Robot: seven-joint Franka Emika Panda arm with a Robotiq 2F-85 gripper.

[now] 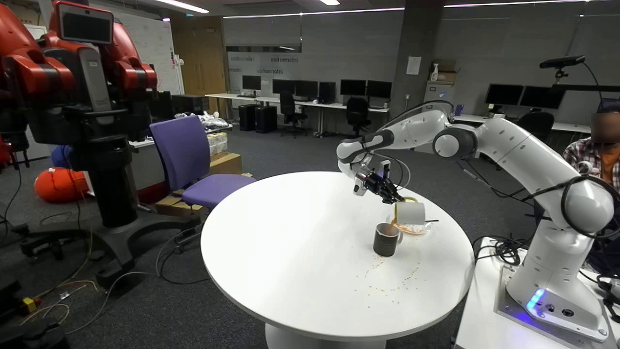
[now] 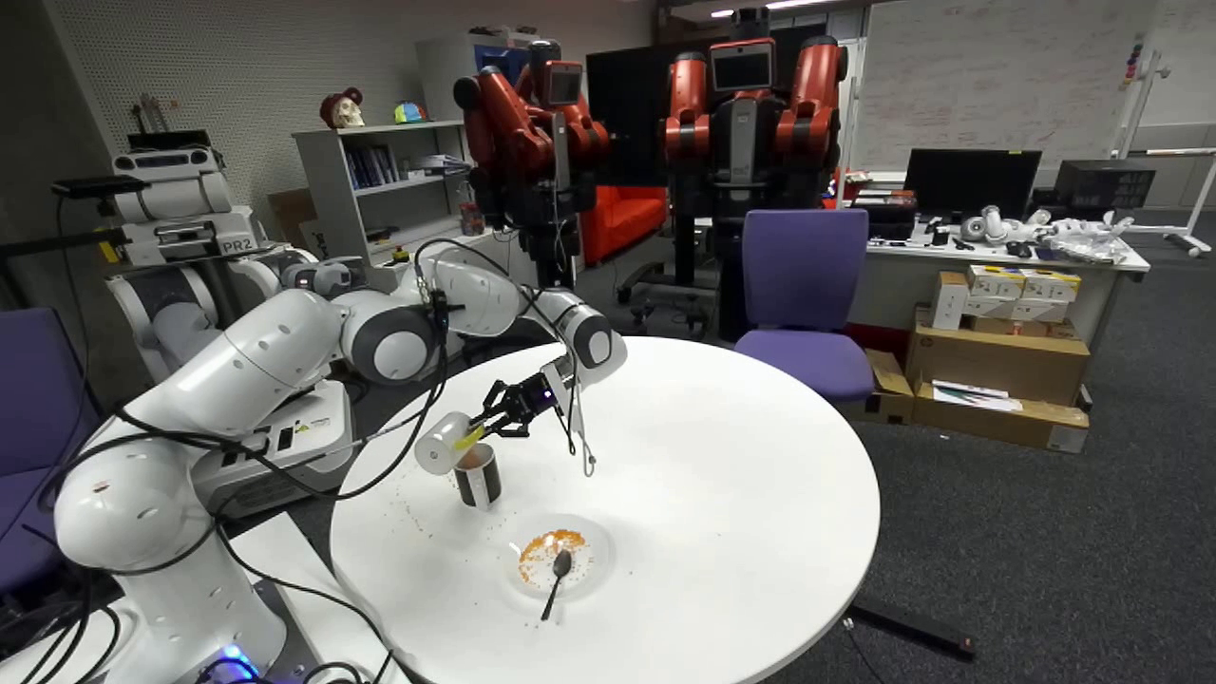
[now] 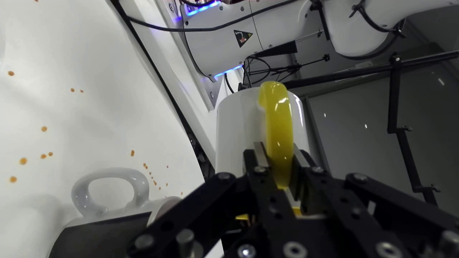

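My gripper is shut on the yellow handle [image 3: 278, 129] of a white mug [image 3: 239, 129]. That mug [image 1: 410, 213] is held tipped on its side in the air, its yellow-edged mouth facing left in exterior view 1. Close by, a dark grey mug [image 1: 385, 239] with a pale handle stands upright on the table, and something orange shows inside its mouth. In exterior view 2 the tipped white mug [image 2: 440, 444] is just above and left of the grey mug [image 2: 479, 479]. Whether the two touch is unclear.
A clear plate [image 2: 600, 559] with orange bits and a dark spoon [image 2: 560, 570] lies on the round white table [image 2: 730, 502]. Small orange bits [image 1: 401, 288] are scattered near the grey mug. Much of the table is bare. A purple chair [image 2: 805, 285] stands at its edge.
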